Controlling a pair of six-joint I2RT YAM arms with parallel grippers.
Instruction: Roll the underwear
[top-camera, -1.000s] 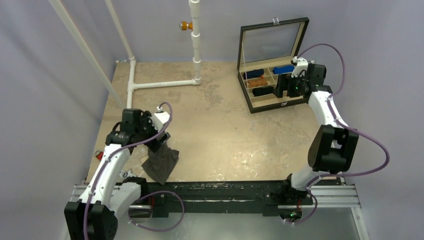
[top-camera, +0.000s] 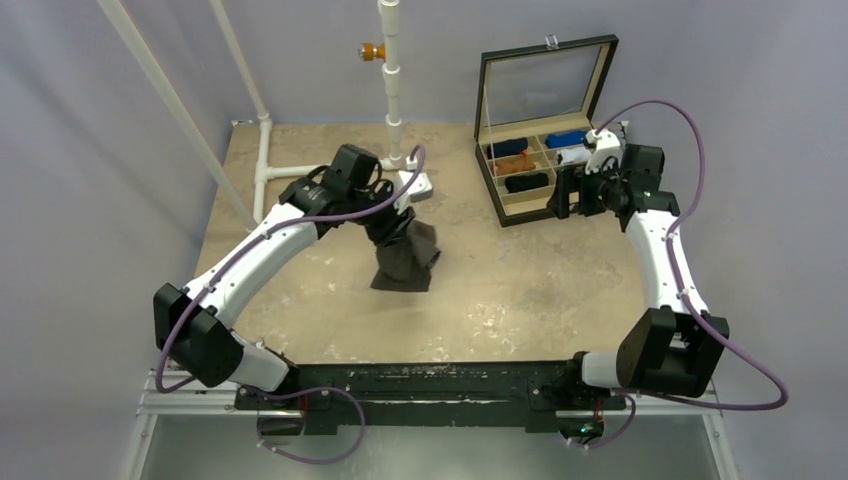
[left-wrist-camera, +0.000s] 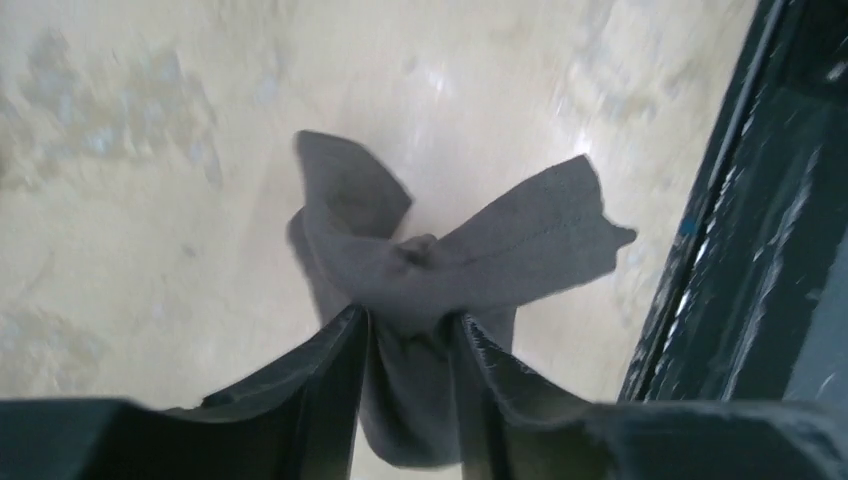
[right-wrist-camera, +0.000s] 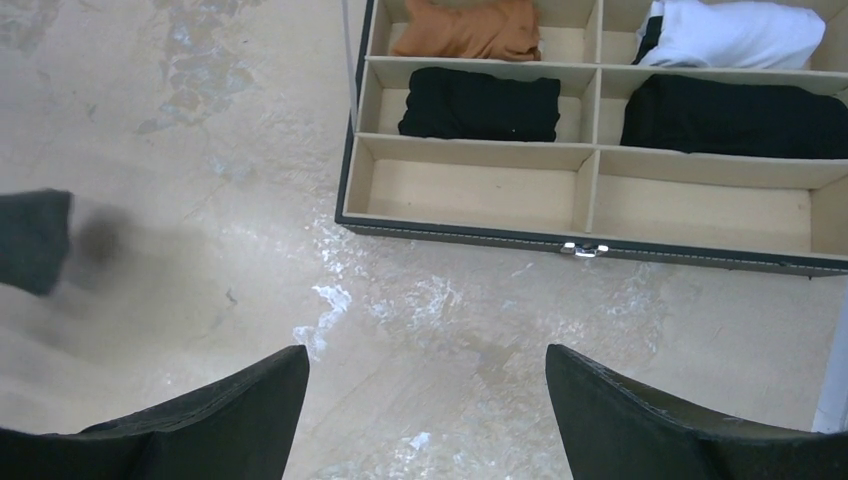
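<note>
The underwear (top-camera: 408, 262) is a dark grey cloth, bunched and loosely hanging beneath my left gripper (top-camera: 392, 232) left of the table's middle. In the left wrist view the fingers (left-wrist-camera: 335, 360) of the left gripper stand apart, with the crumpled underwear (left-wrist-camera: 530, 240) in front of and pinched between them, held off the table. A blurred corner of the underwear (right-wrist-camera: 30, 240) shows above its shadow in the right wrist view. My right gripper is open and empty, over bare table just in front of the box.
A black-edged divided box (top-camera: 510, 218) stands at the back right, lid raised. Several rolled garments fill compartments, including an orange roll (right-wrist-camera: 470, 30) and a black roll (right-wrist-camera: 482, 105); the front compartments (right-wrist-camera: 470, 190) in view are empty. White pipes (top-camera: 262, 160) stand at the back left.
My left gripper has swung from the front left toward the table's middle, and the underwear has come along, off its flat spot. The right arm has shifted slightly forward.
</note>
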